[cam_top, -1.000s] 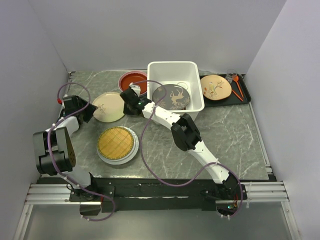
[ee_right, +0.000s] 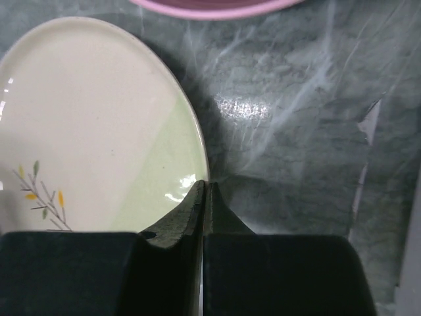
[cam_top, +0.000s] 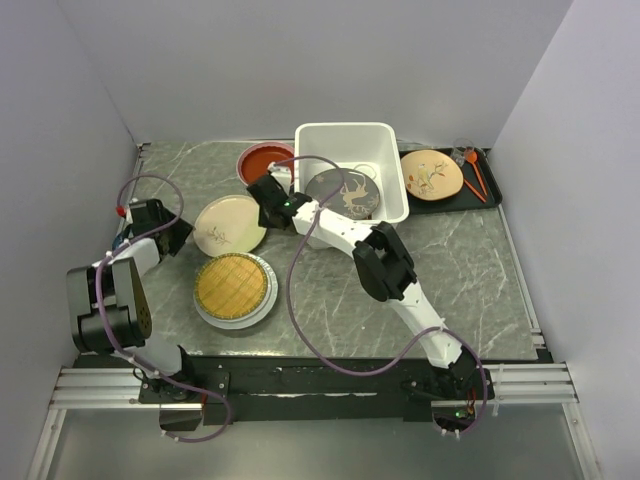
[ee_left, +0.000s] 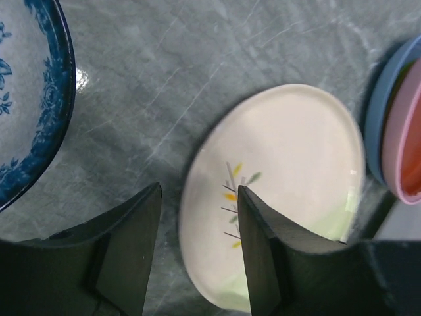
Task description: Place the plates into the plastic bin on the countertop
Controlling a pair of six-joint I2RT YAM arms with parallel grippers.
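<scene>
A cream plate with a small leaf pattern (cam_top: 225,223) lies on the counter, left of the white plastic bin (cam_top: 345,134), which holds a grey deer-patterned plate (cam_top: 341,190). My right gripper is shut on the cream plate's right rim; the rim is between its fingertips. My left gripper is open over the plate's other side, nothing between its fingers.
A yellow pie-like plate on a silver one (cam_top: 231,287) lies in front. A red-brown bowl (cam_top: 262,160) sits behind. A black tray (cam_top: 445,203) with a patterned plate and utensils is at right. The front right counter is clear.
The cream plate has shifted right and toward the front of the counter, along with my right gripper. My left arm has moved slightly the same way.
</scene>
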